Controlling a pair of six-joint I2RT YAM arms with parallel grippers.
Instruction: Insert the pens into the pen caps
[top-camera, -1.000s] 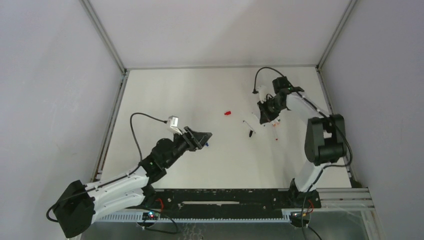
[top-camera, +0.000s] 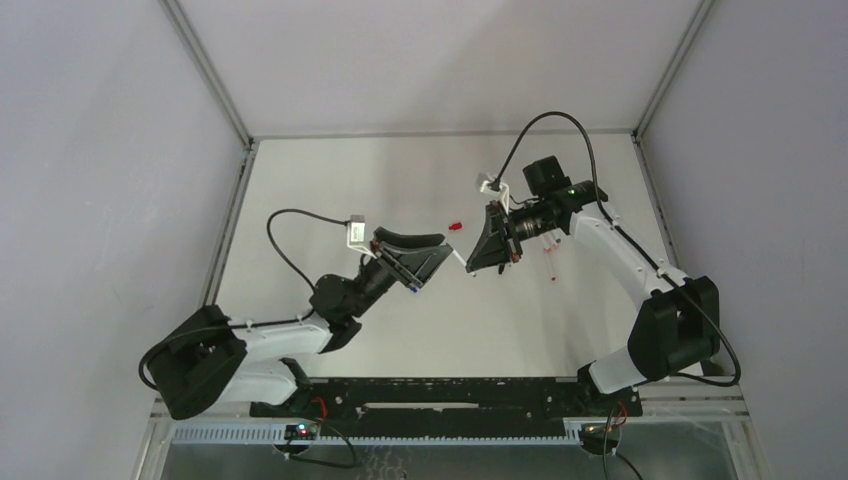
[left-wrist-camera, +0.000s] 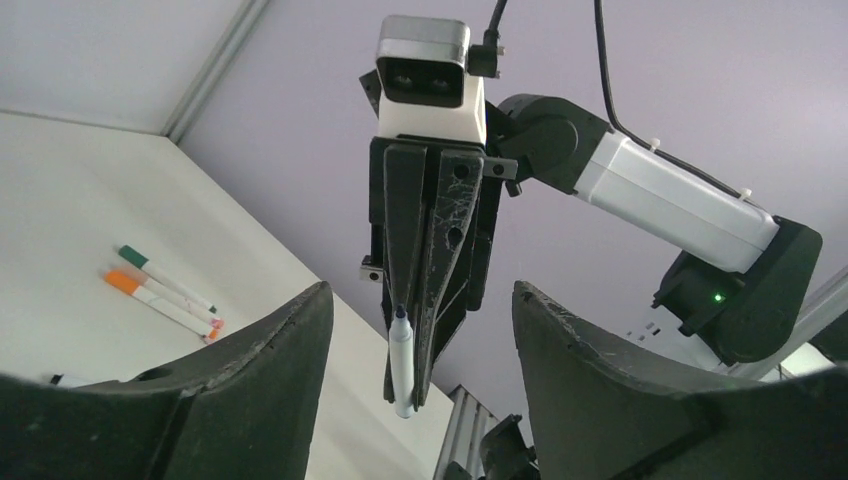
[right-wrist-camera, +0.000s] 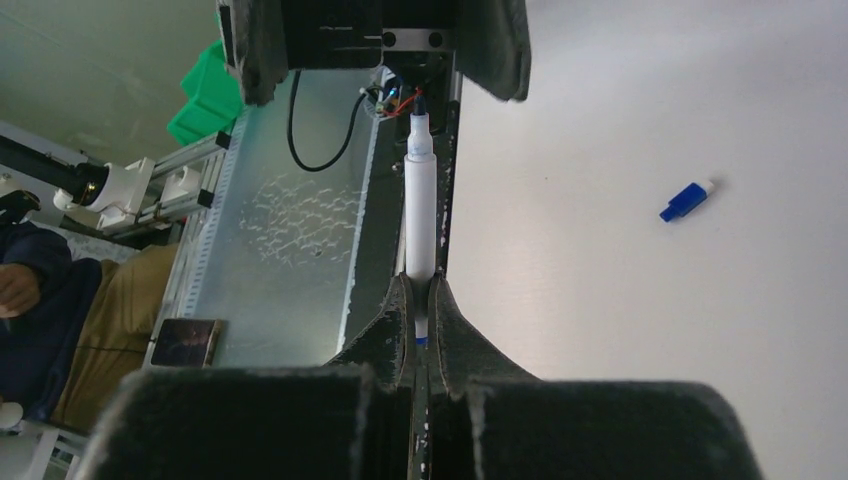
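A white pen with a dark tip is held upright in my right gripper, which is shut on it; in the left wrist view the pen (left-wrist-camera: 402, 360) shows between that gripper's fingers. Facing it, my left gripper (top-camera: 440, 250) stands open, its two fingers either side of the pen's line, with nothing between them. A blue cap (right-wrist-camera: 685, 201) lies on the table beneath, and a red cap (top-camera: 455, 226) lies behind the grippers.
Several pens (left-wrist-camera: 160, 298) lie on the right part of the white table, partly hidden by the right arm in the top view. The table's left and front middle are mostly clear.
My right gripper has risen and moved left toward the middle with the pen. My left gripper has moved right and up to face it, with its fingers opened wider.
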